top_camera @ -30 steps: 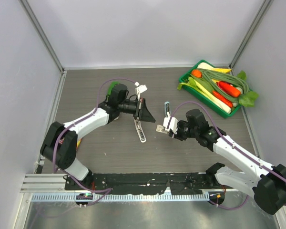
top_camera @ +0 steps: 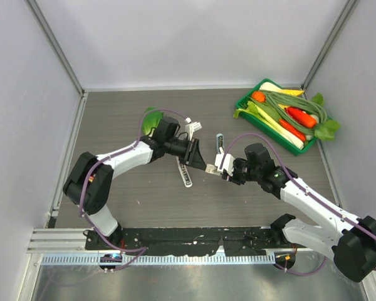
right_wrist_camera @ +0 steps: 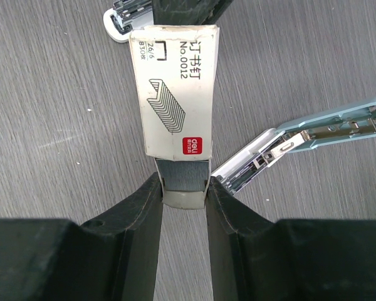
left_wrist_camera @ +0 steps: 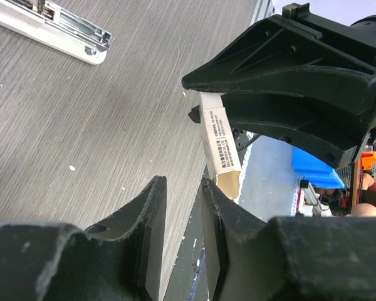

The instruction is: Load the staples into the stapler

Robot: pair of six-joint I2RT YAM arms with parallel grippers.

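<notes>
My right gripper is shut on the staple box [right_wrist_camera: 175, 94], a white carton with a dark staple strip showing at its near end. My open left gripper hangs just short of that box [left_wrist_camera: 220, 141], fingertips apart with nothing between. An opened stapler [right_wrist_camera: 338, 128] with a light blue body lies on the table under the right gripper. A second white stapler piece lies beyond the box, also seen at the upper left of the left wrist view as a white base [left_wrist_camera: 62, 37].
A green basket of vegetables [top_camera: 241, 103] stands at the back right. A green leafy item [top_camera: 151, 116] lies partly behind the left arm. The grey table [top_camera: 113, 200] is clear at the front left.
My left arm has moved right and slightly forward, toward the staple box held in my right gripper. The right arm looks unchanged.
</notes>
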